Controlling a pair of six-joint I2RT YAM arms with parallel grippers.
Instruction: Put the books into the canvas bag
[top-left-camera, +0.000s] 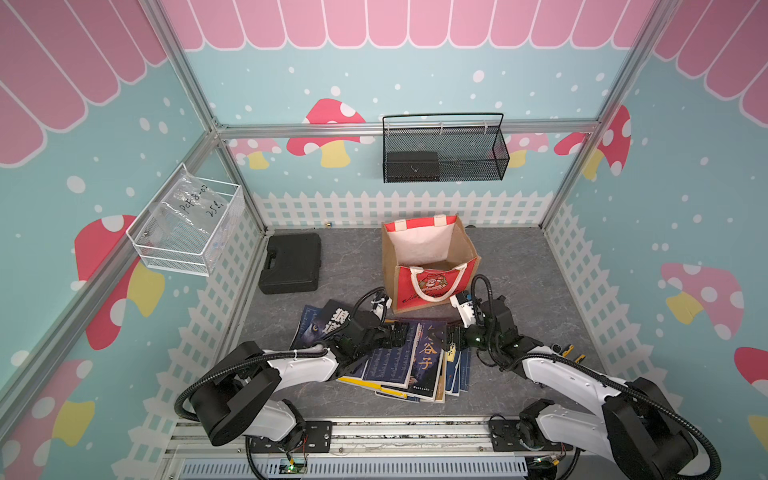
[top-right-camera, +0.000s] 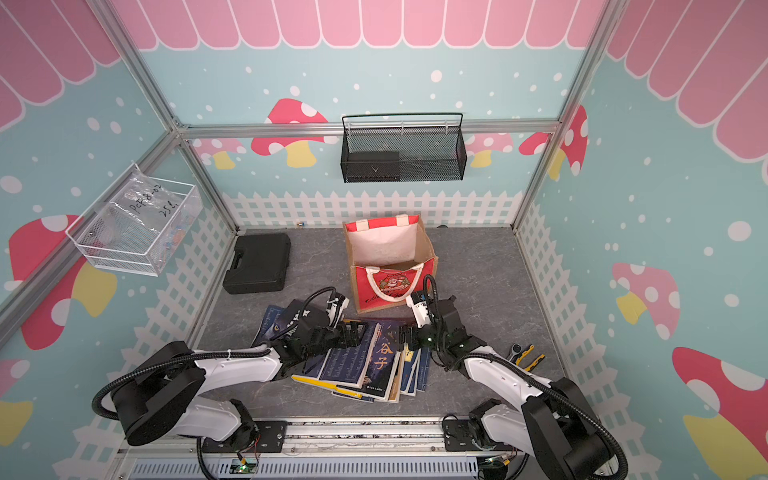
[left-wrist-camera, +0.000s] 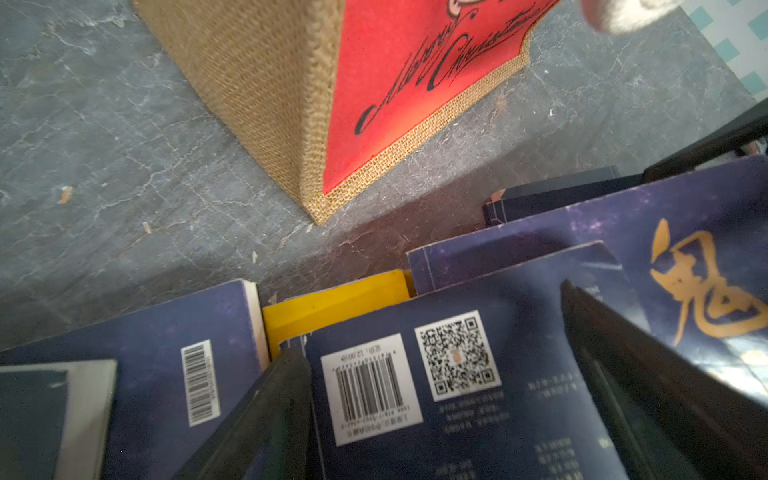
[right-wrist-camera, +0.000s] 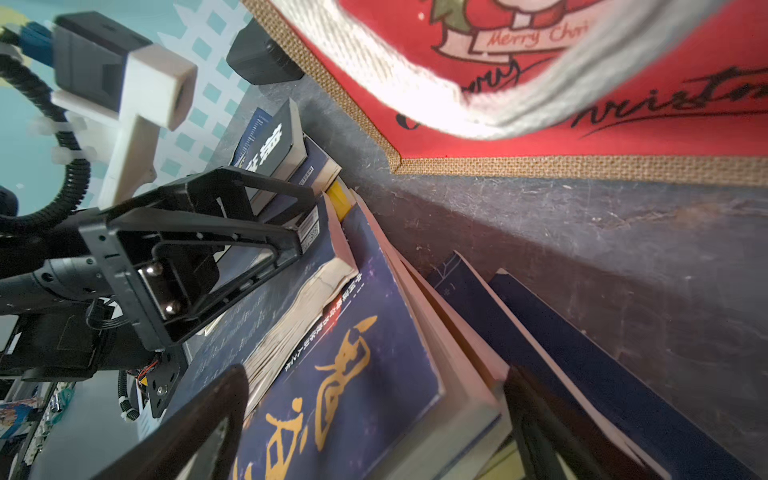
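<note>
Several dark blue books lie overlapping in front of the bag, among them a back cover with a barcode (left-wrist-camera: 456, 368) and a thick book with gold characters (right-wrist-camera: 344, 376). Upright behind them stands the canvas bag (top-left-camera: 432, 292), its top open and its front red. My left gripper is open over the barcoded book, nothing held. At the pile's right side my right gripper is open too, its fingers either side of the gold-lettered book's page edge and apart from each other. The arms hide parts of the books in both top views.
A black case (top-left-camera: 289, 264) lies at the back left of the table. Some yellow-handled tools (top-right-camera: 528, 358) lie near the right wall. A black wire basket (top-left-camera: 445, 152) hangs on the back wall. Floor right of the bag is free.
</note>
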